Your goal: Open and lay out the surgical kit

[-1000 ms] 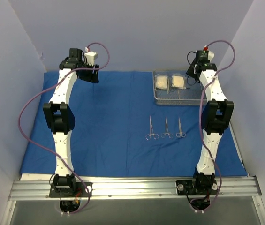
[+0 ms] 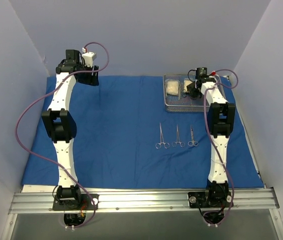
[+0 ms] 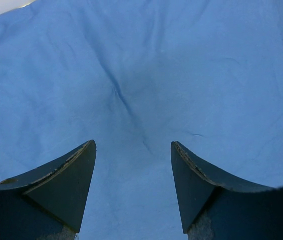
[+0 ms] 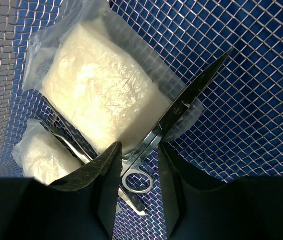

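Observation:
My right gripper is down inside the wire basket (image 2: pixel 181 109), its fingers part open on either side of the scissors (image 4: pixel 191 92), just above the ring handle, beside a bagged white pack (image 4: pixel 96 80). A second pack (image 4: pixel 43 152) and other slim metal instruments (image 4: pixel 73 145) lie at its left. On the blue drape, three ring-handled instruments (image 2: pixel 178 142) are laid in a row below the basket. My left gripper hangs open over bare drape at the upper left, nothing between its fingers.
The drape (image 2: pixel 111 140) is clear across its middle and left. Grey walls border the back and both sides, and a metal rail (image 2: pixel 141 197) runs along the front edge.
My right gripper has moved left and down from the back right into the basket onto the scissors. My left gripper has shifted slightly to the left.

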